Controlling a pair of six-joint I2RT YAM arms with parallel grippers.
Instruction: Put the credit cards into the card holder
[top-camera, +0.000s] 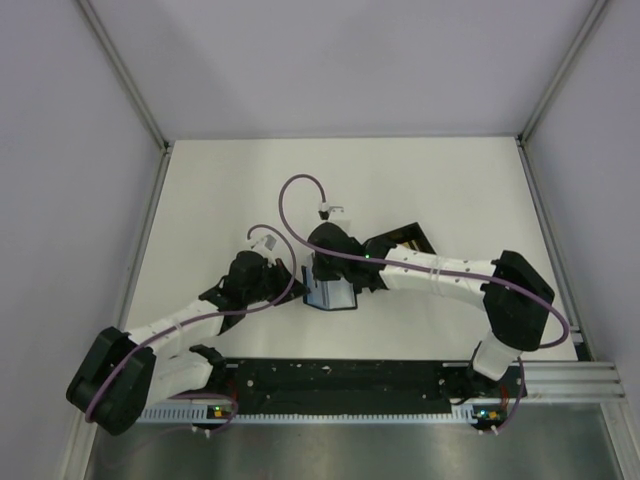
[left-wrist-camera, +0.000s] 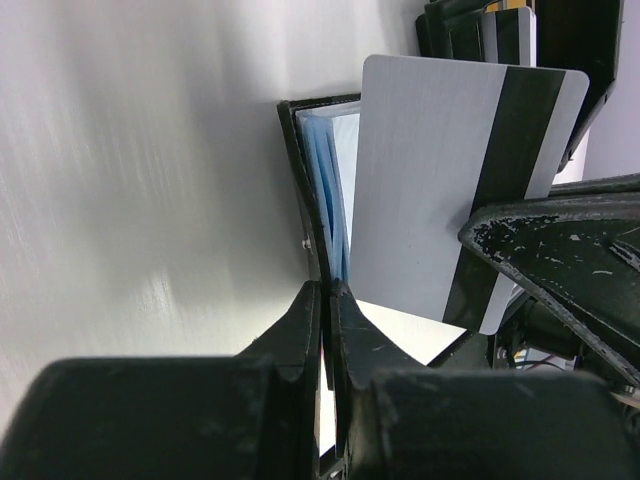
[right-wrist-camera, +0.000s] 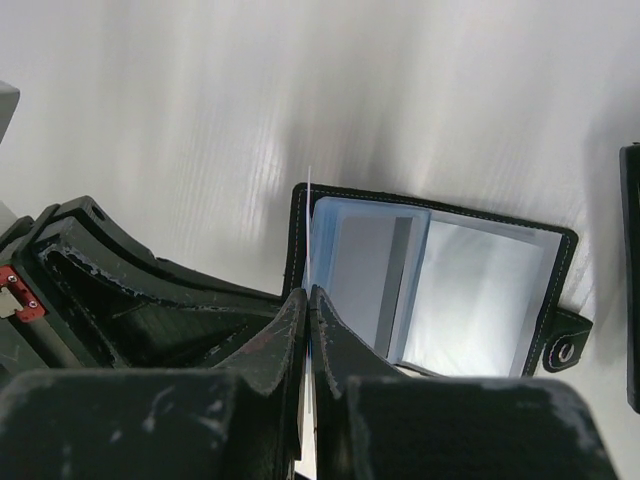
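The open card holder (right-wrist-camera: 470, 290), black-edged with clear and blue sleeves, lies mid-table. My left gripper is shut on the card holder's near-side edge in the left wrist view. My right gripper is shut above the holder's blue sleeve, a thin card seen edge-on between its fingertips. In the left wrist view that silver card (left-wrist-camera: 430, 180) with a black stripe stands upright beside the sleeve opening, held from the right.
A black case (top-camera: 410, 235) with cards inside lies behind the holder to the right. The back and left of the table are clear.
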